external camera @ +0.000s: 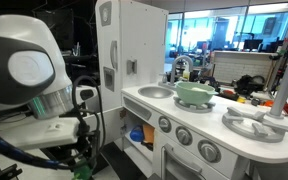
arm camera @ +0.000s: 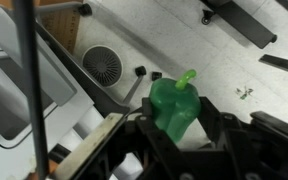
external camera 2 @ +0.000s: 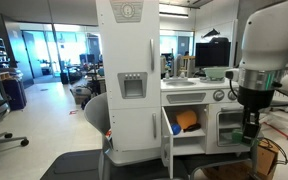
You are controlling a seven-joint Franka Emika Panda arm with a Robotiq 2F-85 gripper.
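A dark green toy vegetable with a light green stem, perhaps a pepper (arm camera: 172,108), sits between the fingers of my gripper in the wrist view. The gripper is shut on it, stem pointing away from the palm. In exterior view 1 the arm hangs low at the left, and only a bit of the green pepper (external camera: 82,172) shows near the bottom edge. Floor lies beneath it in the wrist view.
The toy kitchen's low cupboard door (external camera 2: 167,145) stands open; an orange item (external camera 2: 188,120) and a blue item (external camera: 137,135) are inside. A pale green pot (external camera: 194,93) rests on the counter (external camera: 224,125), near the sink (external camera: 157,91). The tall white fridge (external camera 2: 131,75) adjoins.
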